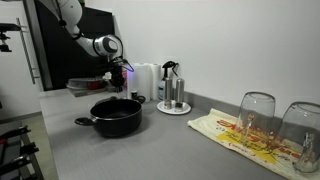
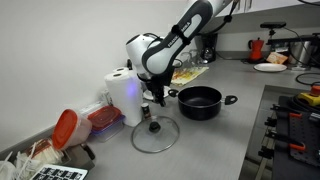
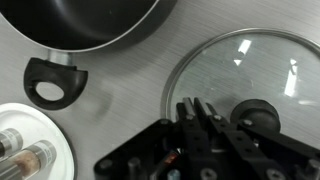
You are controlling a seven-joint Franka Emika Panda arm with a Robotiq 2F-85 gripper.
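A glass lid [image 2: 137,137] with a dark knob [image 2: 154,127] lies flat on the table in exterior view 2. Beside it stands a black pot [image 2: 203,103] with two handles. My gripper [image 2: 161,98] hangs above the table near the lid and the pot. From the wrist, the gripper points down over the lid, its fingertips close together and off to the left of the knob [image 3: 255,114]. The fingers look shut; I cannot make out anything between them. The pot [image 3: 85,15] shows at the upper left.
A white plate [image 3: 52,135] holding shakers lies near the pot handle. A bottle [image 2: 145,114] and white rolls [image 2: 123,90] stand behind the lid. Upturned glasses [image 1: 255,112] rest on a patterned cloth [image 1: 222,128]. The front table is clear.
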